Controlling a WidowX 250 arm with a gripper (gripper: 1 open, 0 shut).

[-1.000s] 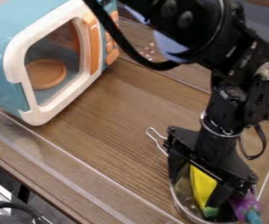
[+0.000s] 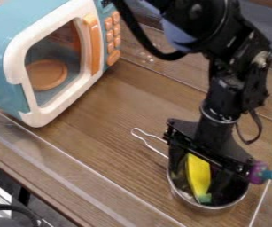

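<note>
My black gripper hangs open over a metal pot at the lower right, its fingers down at the pot's mouth. A yellow elongated object is in the pot between the fingers. A purple object with a teal tip shows at the gripper's right side; whether it touches the gripper or pot I cannot tell. The pot's wire handle reaches to the upper left.
A toy microwave in teal and white stands at the upper left, a round orange plate inside. The wooden counter between it and the pot is clear. Dark cables lie at the lower left corner.
My arm and gripper have risen a little. The purple and teal object has moved up at the pot's right side, and more of the pot shows.
</note>
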